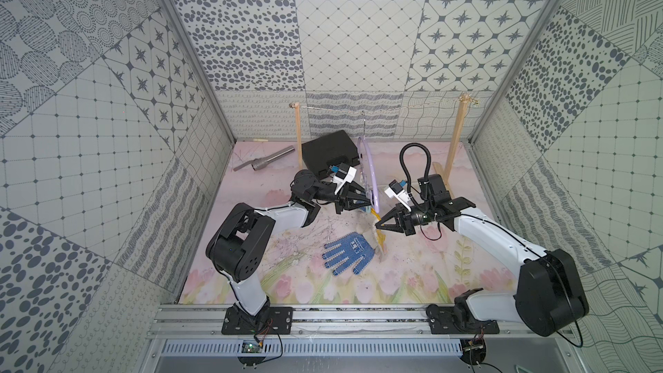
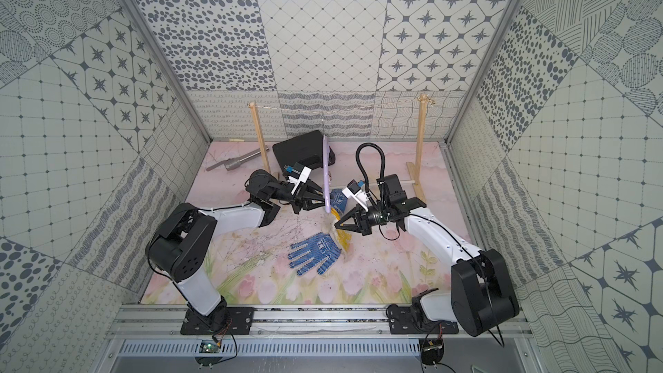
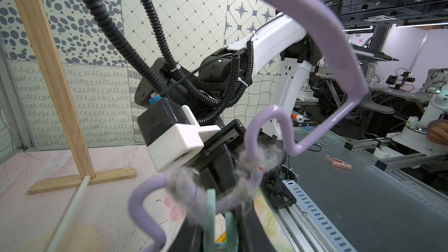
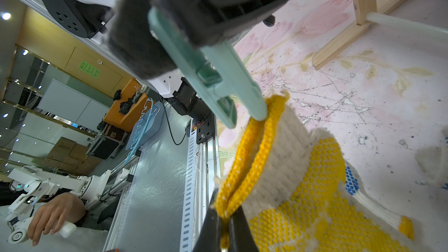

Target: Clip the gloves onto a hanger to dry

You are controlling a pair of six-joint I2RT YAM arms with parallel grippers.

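My left gripper is shut on a mint clip at the lower end of a lilac hanger, held upright. My right gripper is shut on the cuff of a yellow and white glove, which hangs beneath it. In the right wrist view the mint clip's tips sit at the top corner of that cuff; whether they grip it I cannot tell. A blue dotted glove lies flat in front, and another blue piece lies behind the hanger.
A wooden rack with posts and a line stands at the back. A black case and a metal tool lie at the back left. Both arms meet over the middle; the table's sides are clear.
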